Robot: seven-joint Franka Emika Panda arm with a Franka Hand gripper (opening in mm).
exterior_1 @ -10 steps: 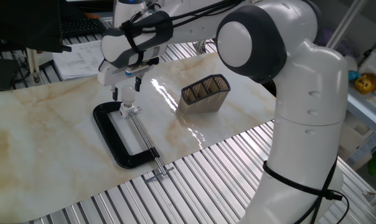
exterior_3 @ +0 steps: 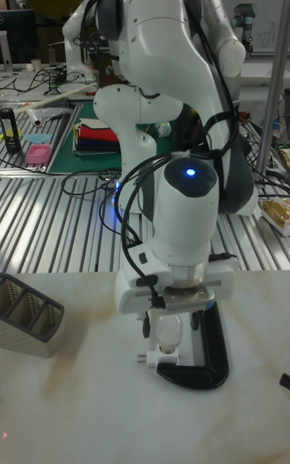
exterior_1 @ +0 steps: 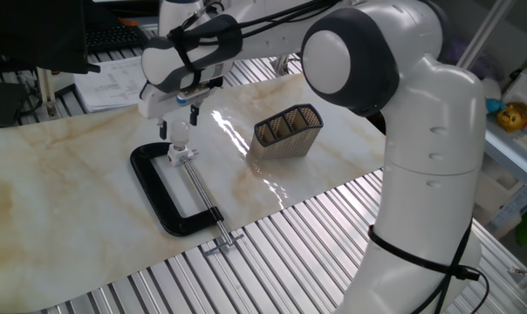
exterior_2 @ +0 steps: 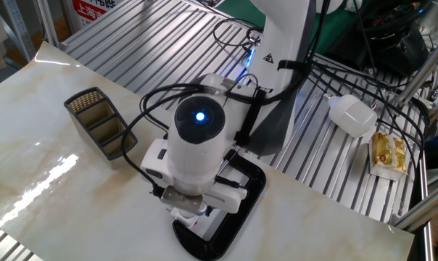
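A clear round bulb (exterior_1: 181, 134) stands upright in a white socket (exterior_1: 178, 155), which sits at the finger end of a black G-clamp (exterior_1: 150, 194) lying on the marble-patterned sheet. My gripper (exterior_1: 179, 131) points down over the bulb. Its dark fingers (exterior_1: 164, 130) are spread, one to each side of the bulb's upper part, and gaps show between them and the glass. In the third exterior view the bulb (exterior_3: 169, 333) is also seen below the gripper body. The second exterior view mostly hides the bulb behind the hand.
A meshed organizer (exterior_1: 287, 139) with several compartments stands on the sheet, clear of the clamp. The clamp's screw handle (exterior_1: 222, 243) reaches over the slatted metal table (exterior_1: 272, 262). Bare sheet lies left of the clamp in exterior view 1. A gold-and-white box (exterior_2: 388, 156) rests on the slats.
My gripper has shifted very slightly, staying over the bulb with its fingers apart. The bulb, socket, clamp and organizer have not moved.
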